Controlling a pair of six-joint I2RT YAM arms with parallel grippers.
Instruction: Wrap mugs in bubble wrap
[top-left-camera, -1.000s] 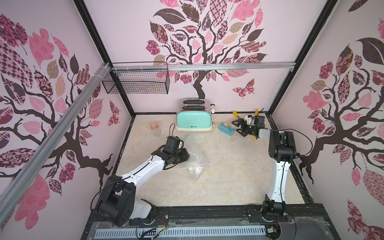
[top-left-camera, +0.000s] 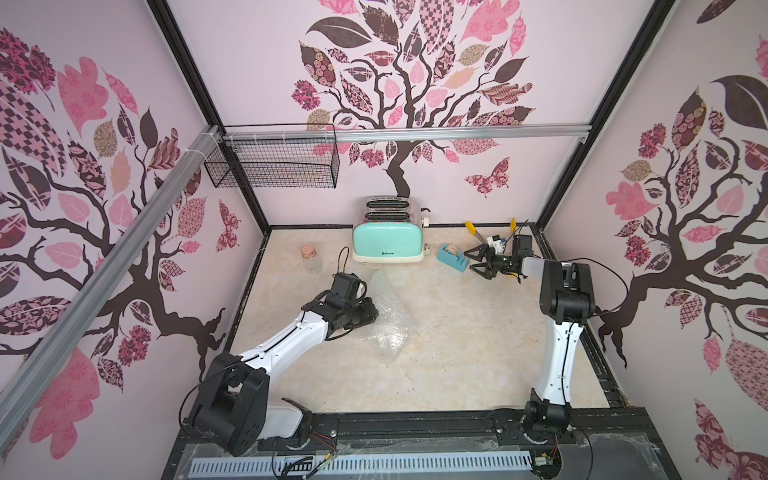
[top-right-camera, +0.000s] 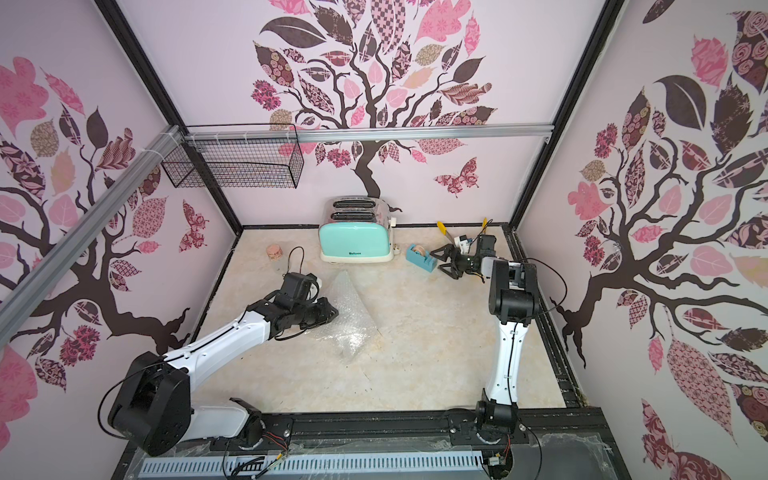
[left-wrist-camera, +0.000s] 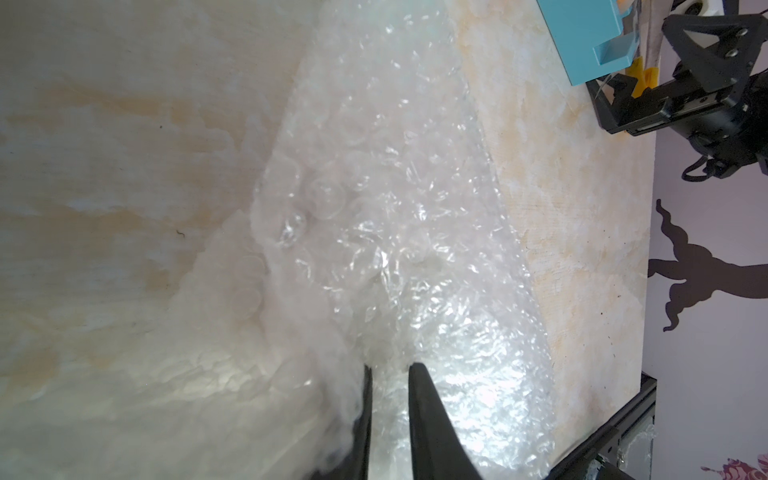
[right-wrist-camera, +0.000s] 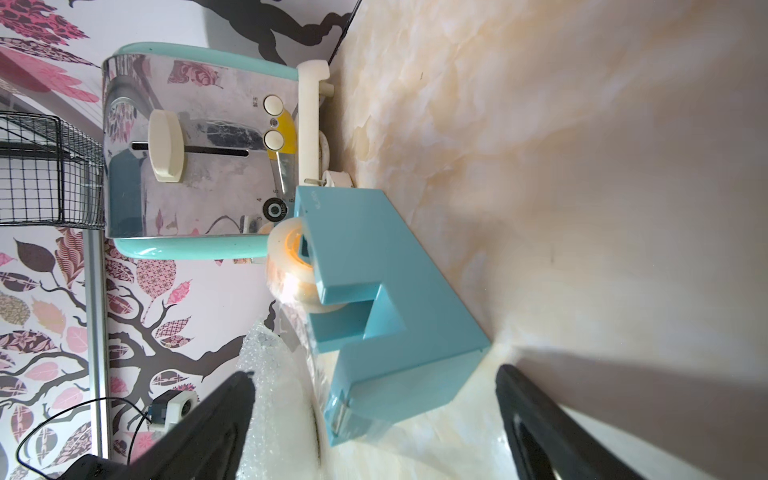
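A sheet of clear bubble wrap (top-left-camera: 389, 324) lies loosely folded at the middle-left of the table. My left gripper (top-left-camera: 373, 311) is shut on the bubble wrap; in the left wrist view its narrow fingertips show against the crumpled plastic (left-wrist-camera: 400, 216). A blue tape dispenser (top-left-camera: 453, 257) with a roll of tape stands right of the toaster. My right gripper (top-left-camera: 474, 261) is open beside it; in the right wrist view the dispenser (right-wrist-camera: 408, 320) appears ahead between the spread fingers. No mug can be made out in the wrap.
A mint toaster (top-left-camera: 388, 242) stands at the back. Far left is a small pink-topped object (top-left-camera: 309, 257), unclear in detail. Yellow-handled utensils (top-left-camera: 470, 227) are behind the right gripper. A wire basket (top-left-camera: 276, 164) hangs on the rail. The table's front right is bare.
My right gripper has shifted slightly toward the front. The left arm and the bubble wrap look nearly still.
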